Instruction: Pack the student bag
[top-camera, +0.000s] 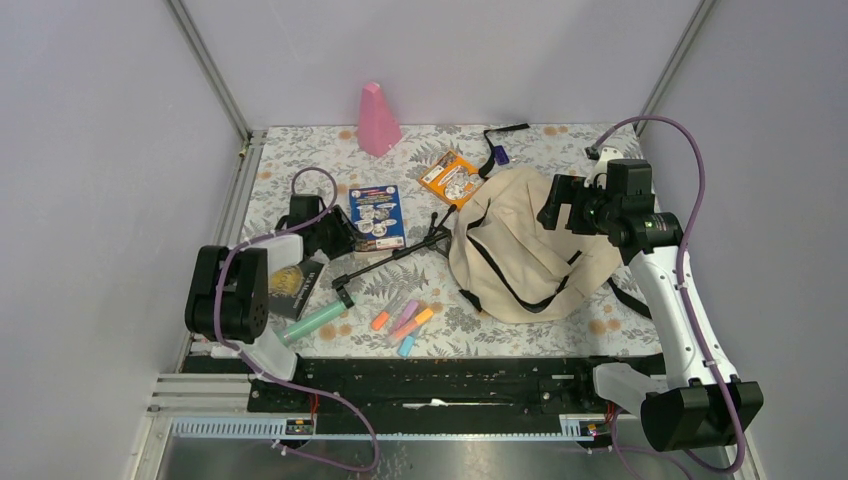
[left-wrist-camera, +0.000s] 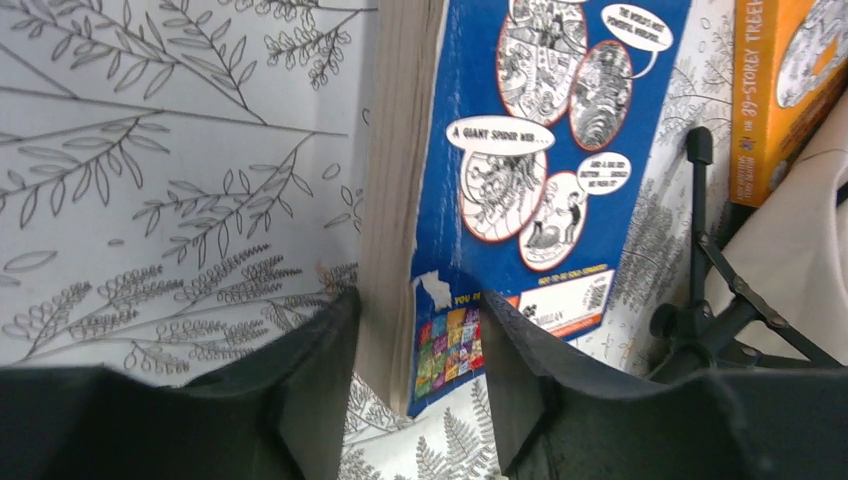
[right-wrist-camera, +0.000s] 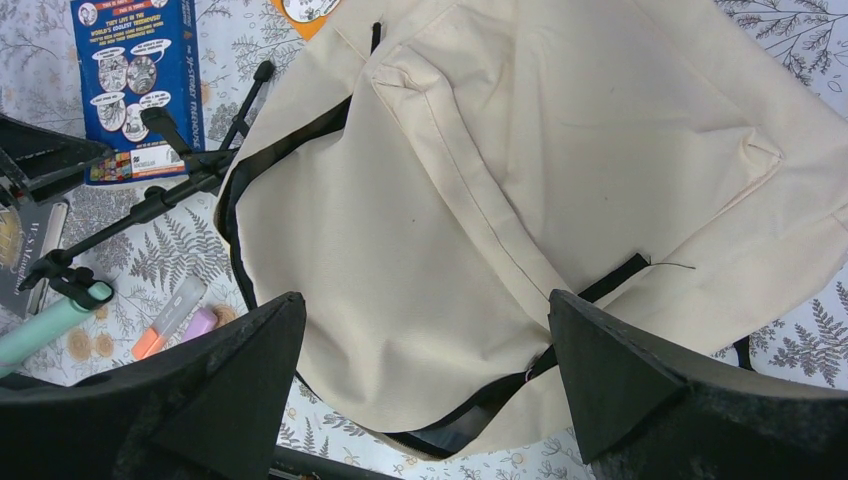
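The blue book (top-camera: 377, 216) lies left of the middle of the table, its cover up. My left gripper is at its lower left corner, part open. One fingertip (left-wrist-camera: 345, 325) is against the pale thick edge, the other stands over the cover; no firm hold shows. The beige bag (top-camera: 530, 250) lies limp on the right, with dark edging. Above it my right gripper hangs wide open and empty. Near the back, an orange book (top-camera: 452, 179) touches or nearly touches the bag. Beneath the left arm is a dark book (top-camera: 293, 292), partly hidden.
A black folded stand (top-camera: 395, 257) runs between the blue book and the bag. A green cylinder (top-camera: 315, 322) and several highlighters (top-camera: 408, 315) lie at the front. At the back stand a pink block (top-camera: 376, 122) and, lying flat, a strap with a tag (top-camera: 501, 155).
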